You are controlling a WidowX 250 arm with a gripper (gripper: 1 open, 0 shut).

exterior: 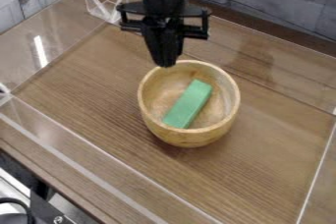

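A round wooden bowl [155, 116] sits in the middle of the table, with a green oblong object [190, 104] lying tilted inside it. The black gripper [163, 59] is raised above and behind the bowl, toward the top of the view, with its fingers pointing down. Nothing shows between its fingers.
The wooden table is clear to the left, right and front of the bowl. A pale wire-like object stands at the upper left edge. A dark item with cables lies at the lower left corner.
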